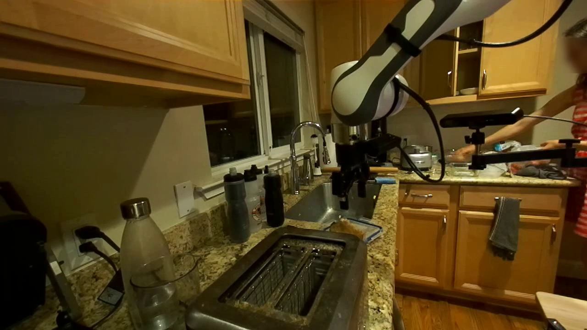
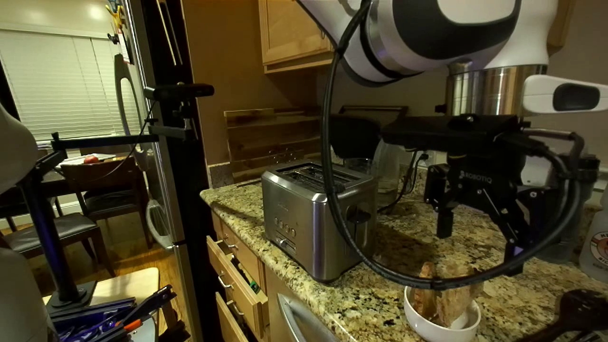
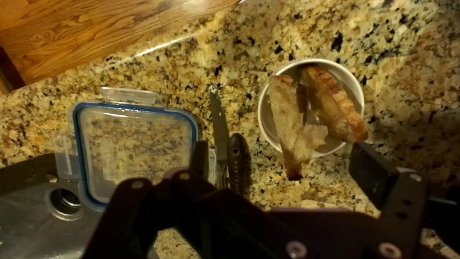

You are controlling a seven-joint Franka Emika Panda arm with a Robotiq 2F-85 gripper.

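Note:
My gripper [image 2: 479,248] is open above the counter, its fingers well apart and nothing between them. In the wrist view a white bowl [image 3: 263,113] holds two pieces of bread; the pale piece [image 3: 286,116] leans out over the near rim, and the browner piece [image 3: 334,103] rests against the right side. One black finger [image 3: 371,172] shows just below the bowl's right edge; the other lies left of it, over the lid. A steel toaster [image 2: 319,222] stands beside the bowl, and its two slots look empty from above in exterior view 1.
A blue-edged clear lid [image 3: 138,151] and a knife [image 3: 220,125] lie left of the bowl, near the sink [image 3: 30,220]. Several bottles [image 1: 236,209] line the wall. A glass bottle [image 1: 146,264] stands by the toaster. A person [image 1: 580,104] is at the far counter.

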